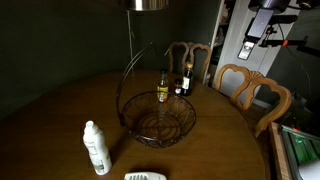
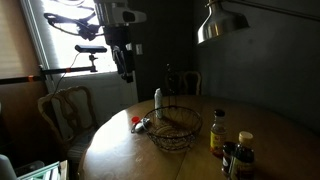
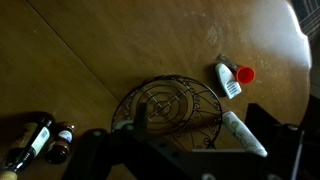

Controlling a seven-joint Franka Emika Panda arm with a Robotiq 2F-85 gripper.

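High above the table, well clear of everything on it, is my gripper; in the wrist view its dark fingers stand wide apart, with nothing held between them. Below it lies a round black wire basket, which looks empty and has a tall handle in exterior view 1. A white bottle stands upright to one side of the basket. Near it lies a white handled item, beside a red object that is hard to make out.
Beyond the basket in exterior view 1 stand a sauce bottle, a small jar and a dark bottle. A metal lamp hangs over the table. Wooden chairs line the edge; the table's left side is bare.
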